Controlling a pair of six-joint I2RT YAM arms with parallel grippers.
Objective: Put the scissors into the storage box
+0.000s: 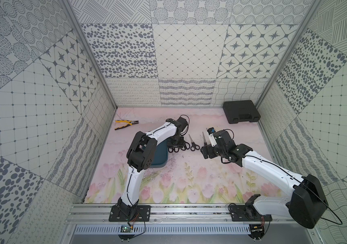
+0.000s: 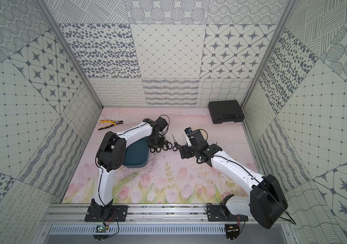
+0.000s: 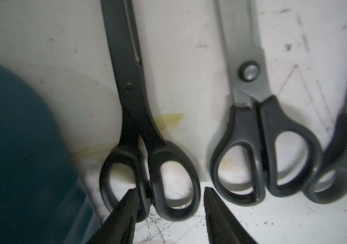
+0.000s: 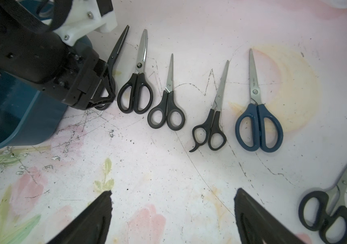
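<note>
The blue storage box [image 4: 35,122] stands left of a row of scissors lying on the table. My left gripper hangs low beside the box, its two fingertips straddling the handles of the all-black scissors [image 3: 128,77] at the row's left end, fingers part open. Right of these lie silver-bladed scissors with black handles [image 4: 169,105], blue-handled scissors [image 4: 253,124] and another black-handled pair [image 4: 327,211] at lower right in the right wrist view. My right gripper is open above the table, nothing between its fingers.
Yellow pliers [image 1: 125,124] lie at the back left, and a black case [image 1: 240,111] at the back right. The table's front middle is clear. The left arm reaches over the box.
</note>
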